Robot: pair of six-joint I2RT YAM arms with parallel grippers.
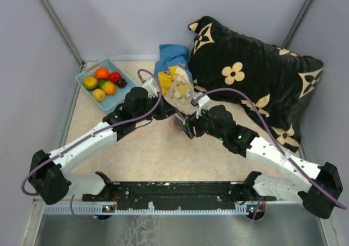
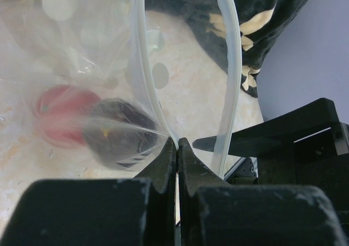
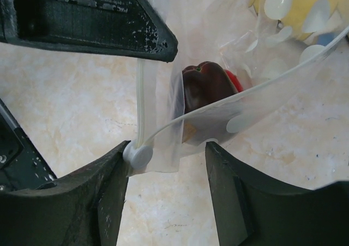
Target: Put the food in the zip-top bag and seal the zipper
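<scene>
A clear zip top bag (image 3: 256,109) holds a dark pepper (image 3: 207,93) and something red, also seen through the plastic as a dark item (image 2: 120,131) and a red one (image 2: 65,109). My left gripper is shut on the zipper edge at the bag's top. My right gripper stands open at the bag's near corner, the zipper end (image 3: 139,156) beside its left finger, close to the left gripper in the top view.
A blue tray (image 1: 117,96) with several fruits stands at the upper left. A blue and yellow cloth (image 1: 172,55) and a black patterned cushion (image 1: 253,66) lie at the back. The front of the worktop is clear.
</scene>
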